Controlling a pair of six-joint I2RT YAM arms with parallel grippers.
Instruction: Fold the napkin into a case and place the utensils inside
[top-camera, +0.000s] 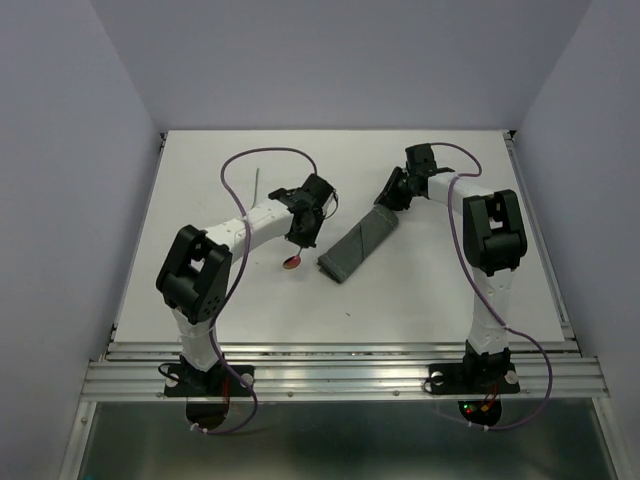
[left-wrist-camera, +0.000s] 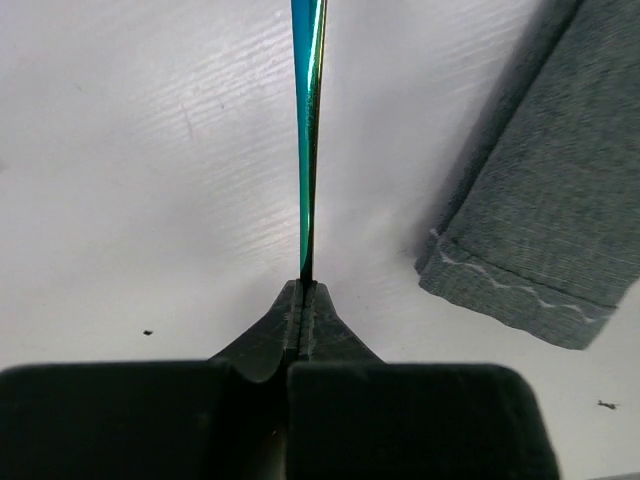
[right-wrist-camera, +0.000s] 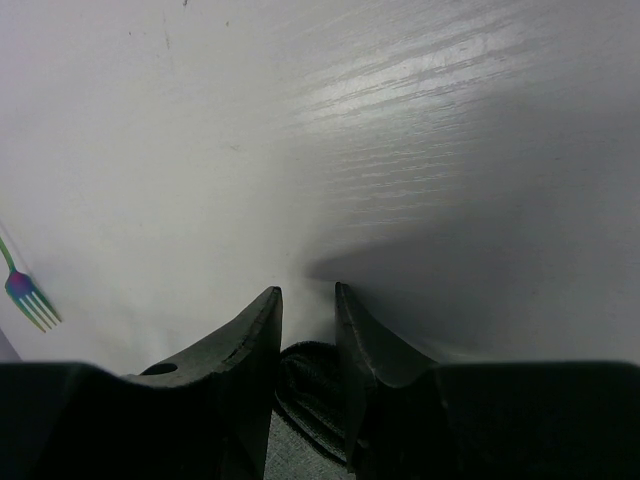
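The grey napkin (top-camera: 358, 245), folded into a long narrow strip, lies slantwise on the table. At its far end my right gripper (top-camera: 385, 204) is shut on the cloth; dark folded fabric (right-wrist-camera: 312, 385) shows between its fingers in the right wrist view. A spoon with a reddish bowl (top-camera: 291, 262) is just left of the napkin's near end. My left gripper is shut on its thin iridescent handle (left-wrist-camera: 308, 150). The left wrist view shows the napkin's stitched end (left-wrist-camera: 520, 290) to the right, apart from the gripper. The spoon's bowl is outside that view.
Another slim utensil (top-camera: 256, 187) lies at the back left of the table. A fork (right-wrist-camera: 32, 298) appears at the left edge of the right wrist view. White table (top-camera: 440, 290) is clear to the right of the napkin and in front.
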